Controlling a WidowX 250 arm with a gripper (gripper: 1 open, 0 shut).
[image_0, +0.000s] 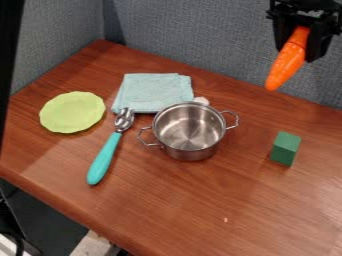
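Observation:
At the top right my black gripper (302, 22) is shut on an orange carrot (286, 60), which hangs tip-down in the air above the back right of the table. Below and left of it stands a steel pot (189, 140) with two handles. A green block (285, 149) sits to the pot's right.
On the wooden table (214, 210) are a pale green plate (72, 112), a folded light cloth (152, 88), a teal-handled utensil (104, 155) and a small white item behind the pot. The front right of the table is clear.

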